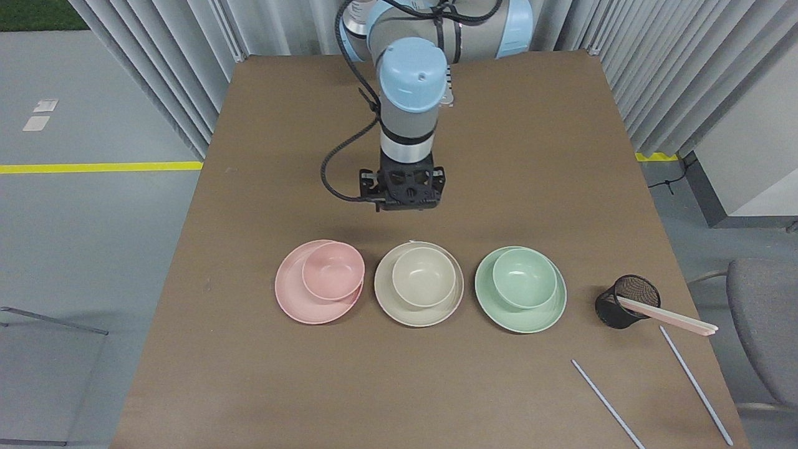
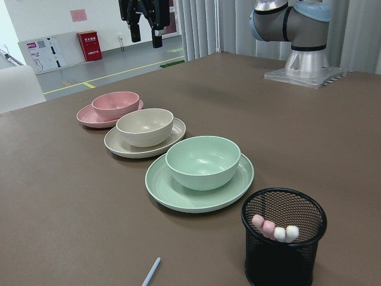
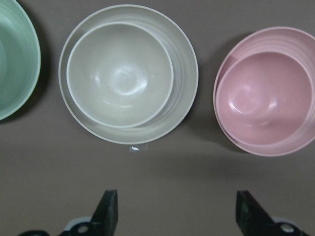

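My black gripper (image 1: 401, 196) hangs over the table behind the dishes; in the wrist view its two fingers (image 3: 106, 214) stand wide apart at the bottom, open, nothing between them. Three bowls sit on matching plates in a row: pink bowl (image 1: 333, 269), cream bowl (image 1: 424, 275), green bowl (image 1: 524, 276). At the right stands a black mesh cup (image 2: 283, 264) with several pink and white sticks (image 1: 666, 317) in it.
Two thin pale rods (image 1: 607, 404) lie apart at the table's front right. The brown table (image 1: 269, 389) is clear in front of the dishes and to their left. A grey chair (image 1: 764, 322) is beside the right edge.
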